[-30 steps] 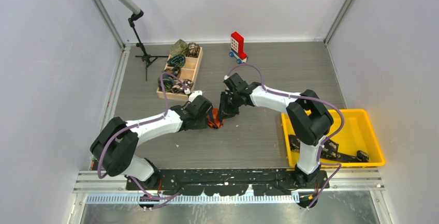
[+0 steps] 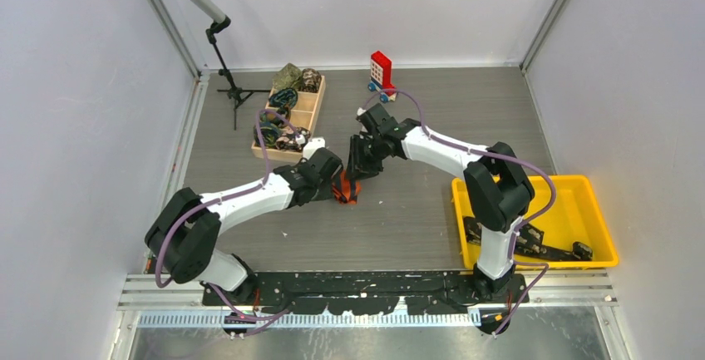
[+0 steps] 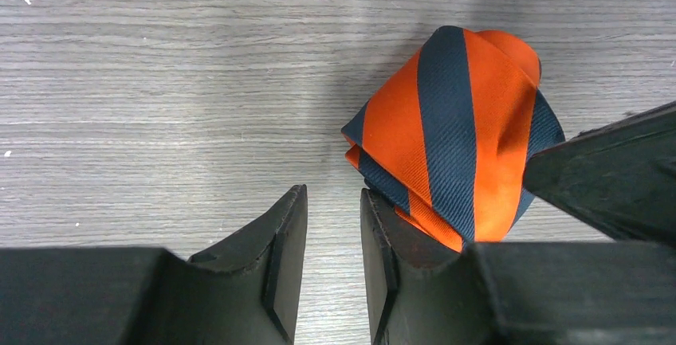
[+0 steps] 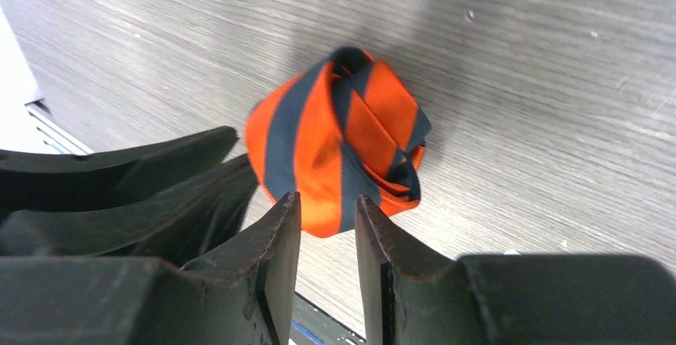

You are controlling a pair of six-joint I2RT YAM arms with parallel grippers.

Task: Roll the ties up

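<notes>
An orange and dark navy striped tie [image 2: 346, 189], folded into a compact bundle, lies on the grey table between my two grippers. In the left wrist view the bundle [image 3: 446, 130] sits just right of my left gripper, whose fingertips stand a little apart with bare table between them. In the right wrist view the bundle [image 4: 319, 146] lies beyond my right gripper, whose fingers are also a little apart, just above it. The other gripper's dark body reaches in at the side of each wrist view.
A wooden divided box [image 2: 303, 110] with rolled camouflage ties stands at the back left, a red toy [image 2: 381, 69] at the back, and a yellow bin [image 2: 586, 219] with dark ties at the right. The front middle of the table is clear.
Both grippers have shifted slightly toward the back of the table, the right one more so. The striped bundle stays between them.
</notes>
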